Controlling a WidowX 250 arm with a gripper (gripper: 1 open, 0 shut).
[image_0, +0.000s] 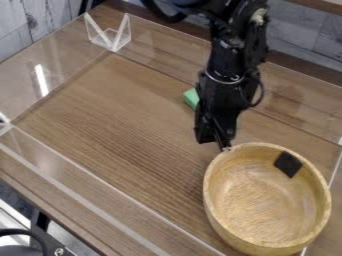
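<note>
The black robot gripper (214, 132) points down over the wooden table, just above the back rim of a large tan bowl (234, 230); nothing shows between its fingers, and it looks shut. A small green object (190, 98) lies on the table behind the gripper, partly hidden by it. A black rectangular piece (286, 164) is on the bowl's upper right inner wall.
A clear plastic holder (110, 32) stands at the back left. The left and middle of the table (94, 130) are otherwise bare. A wall and ledge run along the back right, and cables lie off the front left corner.
</note>
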